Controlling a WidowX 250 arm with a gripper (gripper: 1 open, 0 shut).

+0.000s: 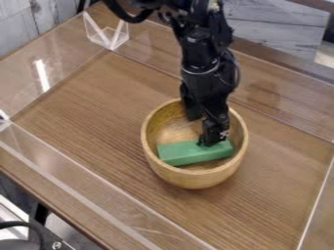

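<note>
A green block (183, 153) lies in the lower part of a round tan bowl (163, 170) near the middle of the camera view. My black gripper (209, 135) reaches down from the top into the bowl, its fingers open just above and behind the block. The arm hides the back rim of the bowl and part of its inside; whether the fingers touch the block is hard to tell.
The wooden table (78, 117) is largely clear around the bowl. A clear wire-like or plastic object (107, 24) stands at the back left. A cable shows at the lower left corner, and a pale board lies along the back right.
</note>
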